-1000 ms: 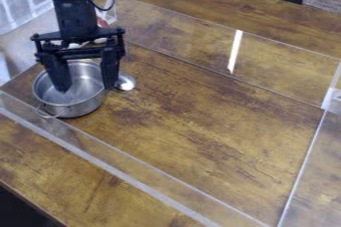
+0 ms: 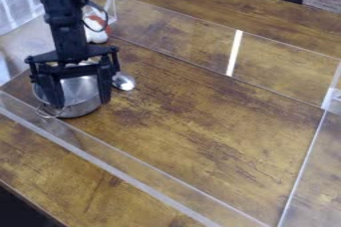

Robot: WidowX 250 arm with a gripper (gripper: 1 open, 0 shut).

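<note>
My black gripper is open, held low over a steel bowl on the left of the wooden table, its two fingers down at the bowl's rim and inside area. A small silver spoon-like item lies just right of the bowl. Whether anything sits inside the bowl is hidden by the gripper.
A white object with red stands behind the arm at the upper left. Clear acrylic walls edge the work area. The wooden table's middle and right are bare.
The gripper has moved lower and slightly left, down toward the bowl, covering more of it. The bowl and silver item look unmoved.
</note>
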